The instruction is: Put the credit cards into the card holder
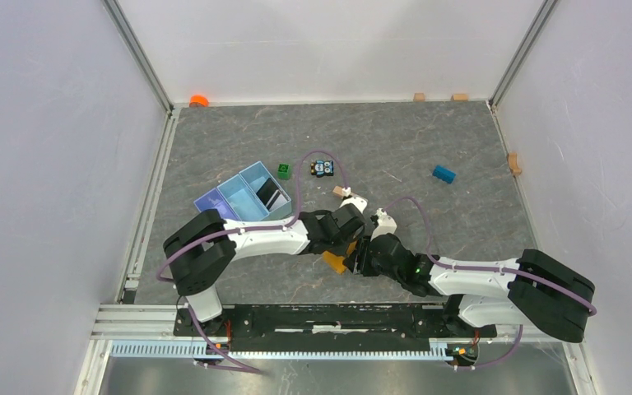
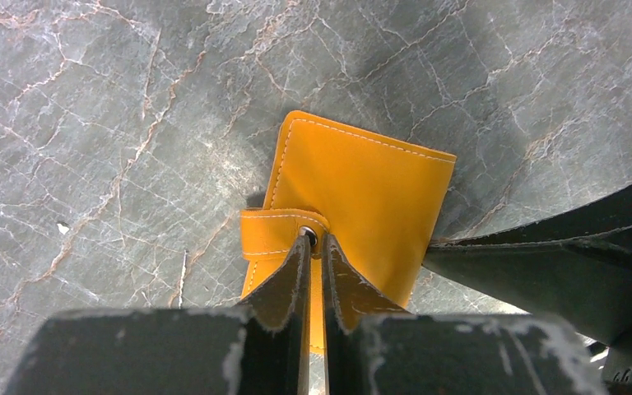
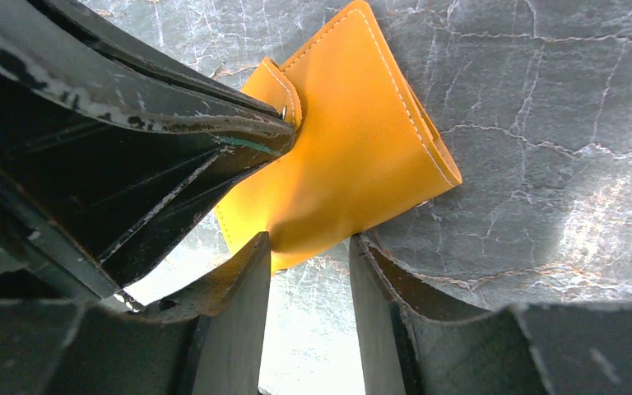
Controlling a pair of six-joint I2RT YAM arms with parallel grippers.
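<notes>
The orange card holder (image 2: 370,181) lies folded on the grey tabletop, its strap (image 2: 271,230) with a metal snap across one edge. At that snap, the fingertips of my left gripper meet, shut on the strap's end. In the right wrist view, my right gripper has its fingers apart; the lower edge of the holder (image 3: 354,156) is right at their tips, and I cannot tell whether they touch it. Dark and pale flat cards (image 1: 271,194) stand in a compartment of the blue box (image 1: 236,192). The holder's inside is hidden.
Behind the arms lie a wooden block (image 1: 339,191), a green block (image 1: 284,171) and a small dark-blue patterned item (image 1: 322,168). Further right is a blue rectangular block (image 1: 443,174). Both grippers are close together; the tabletop at the back and right is mostly clear.
</notes>
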